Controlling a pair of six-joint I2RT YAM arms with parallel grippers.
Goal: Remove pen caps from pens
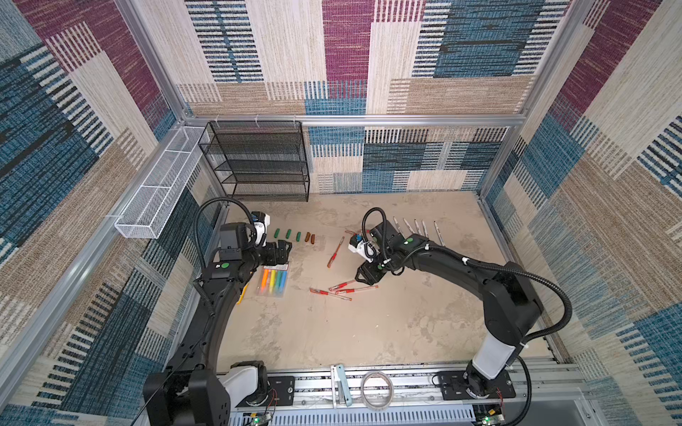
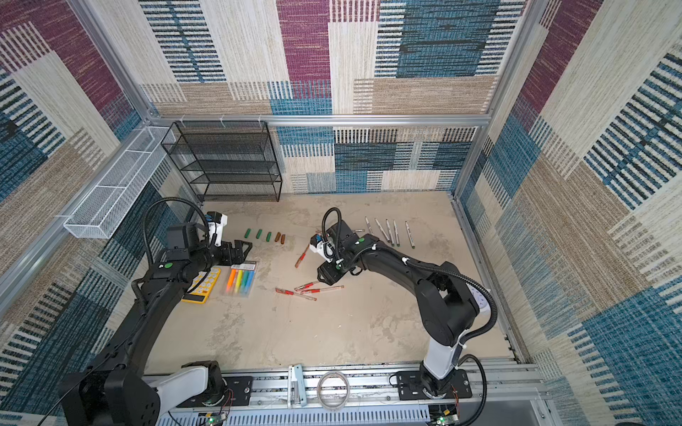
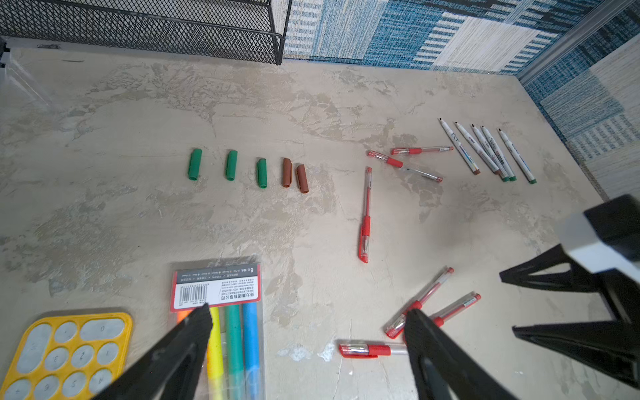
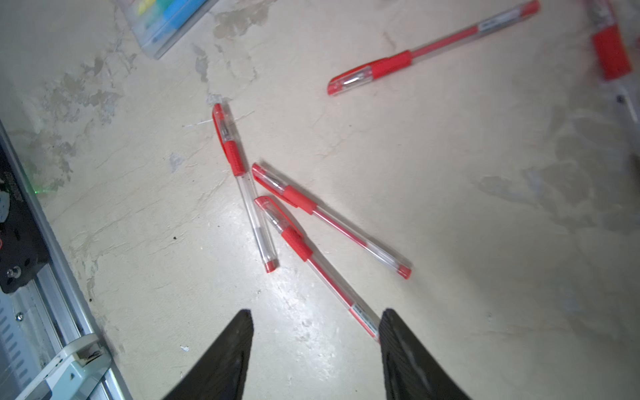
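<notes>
Several red gel pens lie loose on the table, their red caps on. Three sit close together at the middle front: one pen [image 4: 243, 176], another pen [image 4: 333, 223] and a third pen [image 4: 296, 243]. A single pen [image 3: 366, 216] lies farther back, with two more pens [image 3: 404, 166] close together near the rear. My right gripper hovers open and empty over the three front pens. Open and empty too, my left gripper hangs above the table near the highlighter pack. Uncapped markers [image 3: 485, 150] lie at the back right; loose green caps [image 3: 231, 164] and brown caps [image 3: 286, 172] stand apart at the back left.
A clear highlighter pack [image 3: 216, 286] and a yellow calculator [image 3: 73, 346] lie beneath the left arm. A black wire rack [image 1: 259, 163] stands behind at the left, a white wire basket [image 1: 160, 184] hangs beside it. On the front right table lies a white object, partly hidden by my right arm.
</notes>
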